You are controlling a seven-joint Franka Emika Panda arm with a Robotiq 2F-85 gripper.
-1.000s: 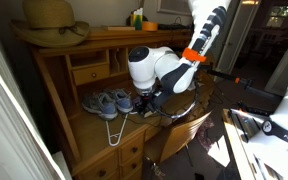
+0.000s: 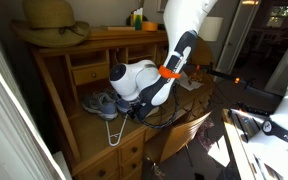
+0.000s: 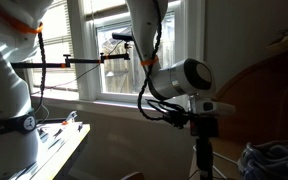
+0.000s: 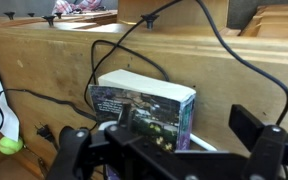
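Observation:
My gripper is open, its two dark fingers spread apart in the wrist view with nothing gripped between them. Beyond and partly behind the left finger stands a thick book (image 4: pixel 144 88) with a dark picture cover, against a wooden ledge. In exterior view 1 the gripper is low over the wooden desk, just right of a pair of grey shoes (image 2: pixel 98 104). A white hanger (image 2: pixel 113 137) hangs or lies at the desk's front edge there. The fingertips are hard to make out in that view.
Black cable (image 4: pixel 246 62) loops across the wooden ledge (image 4: pixel 224 85). A green ball (image 4: pixel 10 146) is at the lower left of the wrist view. On top of the desk hutch lies a straw hat (image 2: pixel 52 22). Drawers (image 2: pixel 131 150) are below the desktop.
In exterior view 1 the arm and gripper have moved left, closer to the shoes, and now cover part of them. The shoes and hanger appear to stay in place.

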